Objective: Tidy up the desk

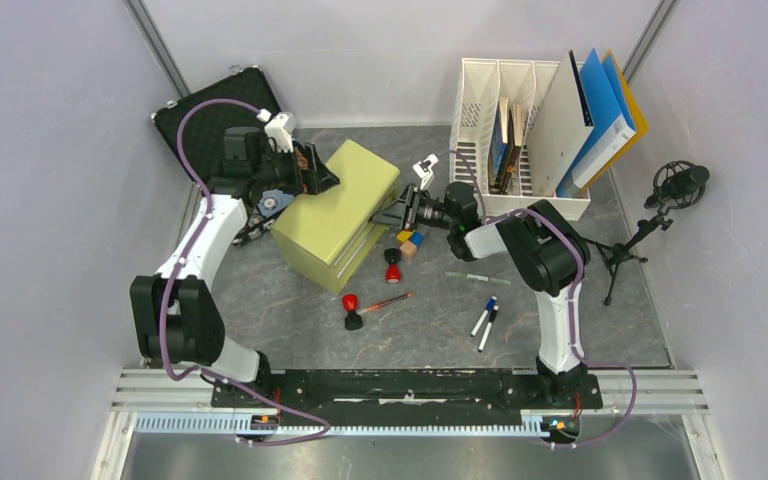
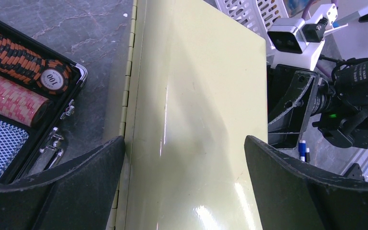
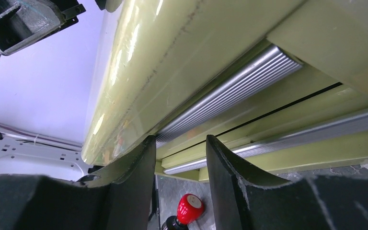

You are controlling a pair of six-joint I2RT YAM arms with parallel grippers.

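A large yellow-green metal box sits tilted toward the middle of the desk, its hinged side facing left in the left wrist view. My left gripper is open over the box's top, its fingers on either side of that pale surface. My right gripper is at the box's right side, fingers apart, just under an overhanging lip beside ribbed silver strips. Whether anything touches the fingertips there is hard to tell. An open black case with poker chips lies left of the box.
A white file organizer with books and folders stands back right, a microphone stand at far right. Red-and-black stamps, small blocks, pens and markers lie on the front and middle desk.
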